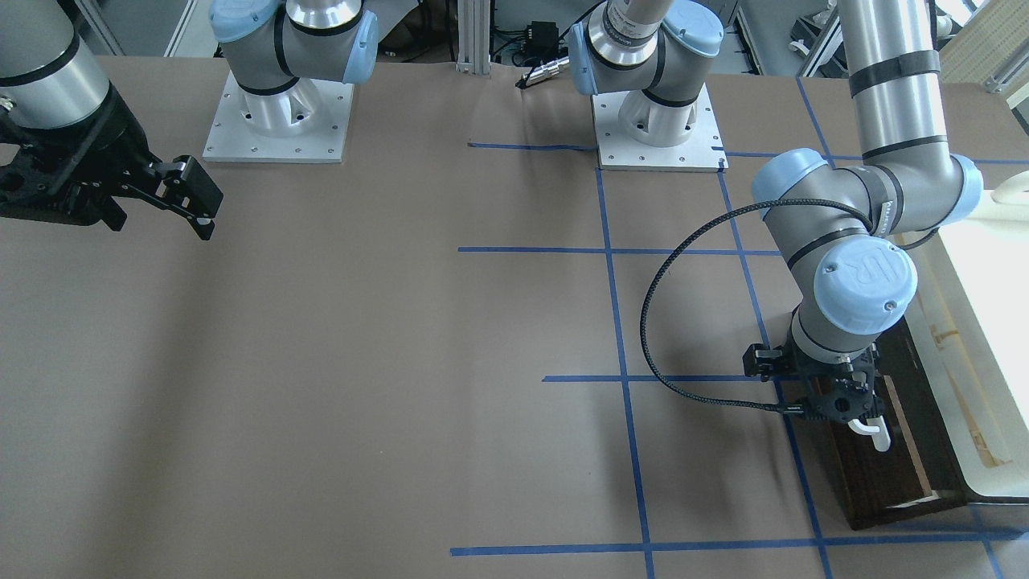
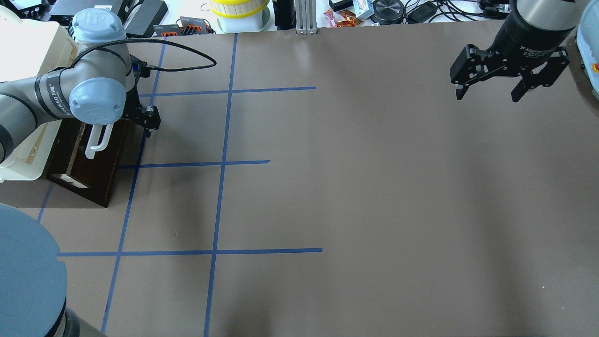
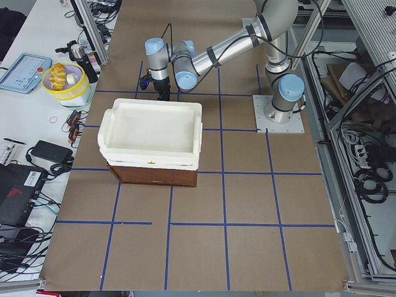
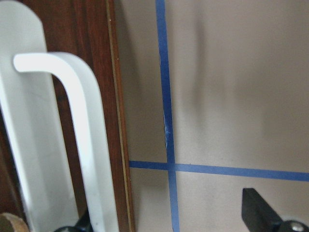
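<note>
My gripper (image 1: 812, 376) is down at the front of a dark wooden drawer box (image 1: 892, 463) with a white tray (image 3: 150, 133) on top. A white handle (image 1: 873, 429) on the drawer front shows below the gripper. In the left wrist view that handle (image 4: 87, 130) fills the left side, a black finger partly hidden behind its lower end and the other finger (image 4: 258, 212) at lower right, well apart: the gripper is open. The drawer stands slightly out of the box, showing a pale wooden edge in the top view.
Blue tape grid lines (image 2: 222, 185) mark the open table beside the box. Another black gripper (image 2: 508, 73) hangs at the far side, and two further arm bases (image 1: 661, 145) stand at the back. A black cable loops from my wrist.
</note>
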